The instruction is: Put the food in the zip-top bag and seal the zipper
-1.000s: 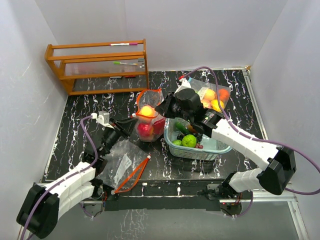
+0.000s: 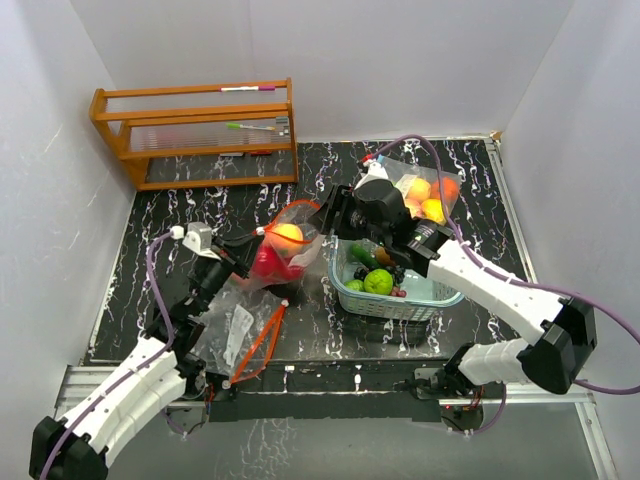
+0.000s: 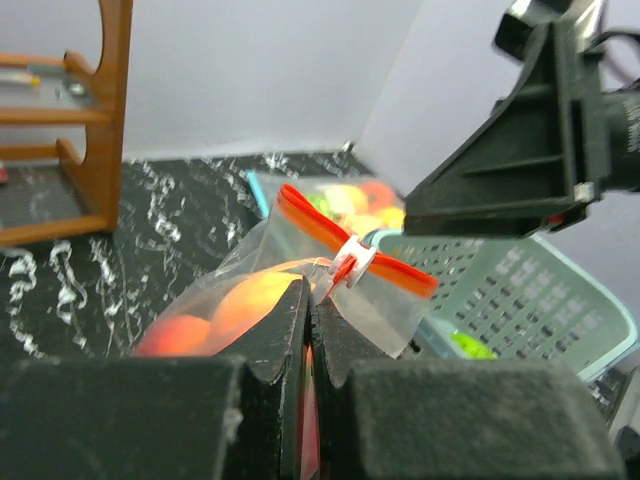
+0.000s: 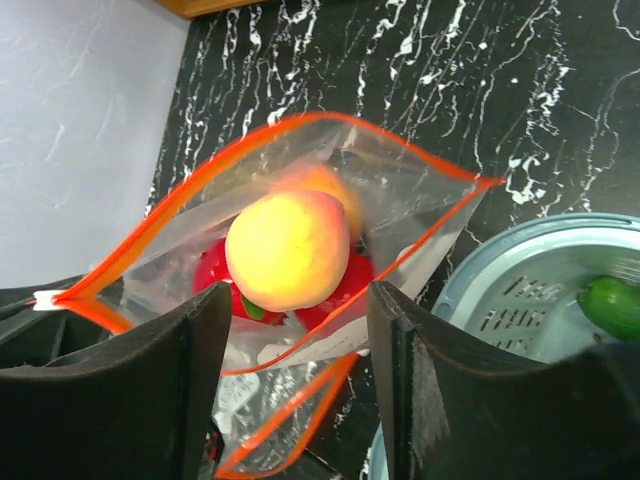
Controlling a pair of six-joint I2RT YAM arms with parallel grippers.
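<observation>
An open zip bag [image 4: 410, 160] with orange-edged mouth holds peach-coloured and red fruit [image 4: 287, 247]. In the left wrist view my left gripper is shut at the bag's rim by the white zipper slider [image 3: 353, 258]. My right gripper is part open beside the bag's other rim, above it in the top view; whether it touches the film is unclear. A flat empty bag [image 2: 235, 340] lies below on the counter.
A basket [image 2: 400, 314] with green fruit and grapes stands right, a filled bag [image 2: 435, 190] behind it. A wooden rack [image 2: 190, 185] stands back left; the front-left counter carries the empty bag.
My left gripper has moved left and down, and the filled bag's mouth is pulled leftward, tilting it. The right gripper has shifted slightly to the right.
</observation>
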